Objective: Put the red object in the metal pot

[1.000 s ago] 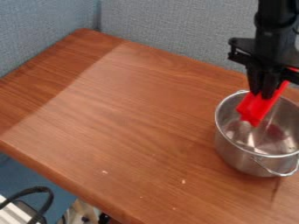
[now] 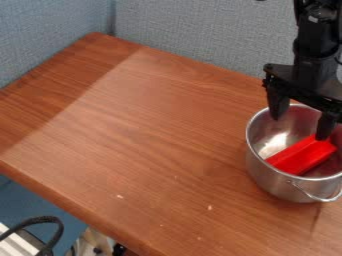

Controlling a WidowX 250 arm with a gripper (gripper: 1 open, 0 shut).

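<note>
The red object (image 2: 302, 155) lies inside the metal pot (image 2: 282, 185), resting at a slant toward the pot's right wall. Directly above it, my black gripper (image 2: 301, 117) stands open, its two fingers well apart and reaching down to about the level of the pot's rim. Nothing is held between them. The right finger (image 2: 325, 124) comes close to the top end of the red object in this view; whether they touch is unclear.
A whitish patch shows on the pot's inner floor. The wooden table (image 2: 134, 130) is bare to the left. Grey partition walls (image 2: 201, 30) stand behind it, and a black cable (image 2: 47, 225) hangs off the front left edge.
A second ago the gripper held the red object tilted over the pot. Over the last second the object has come down into the pot and the fingers have parted. The gripper is slightly lower than it was a second ago.
</note>
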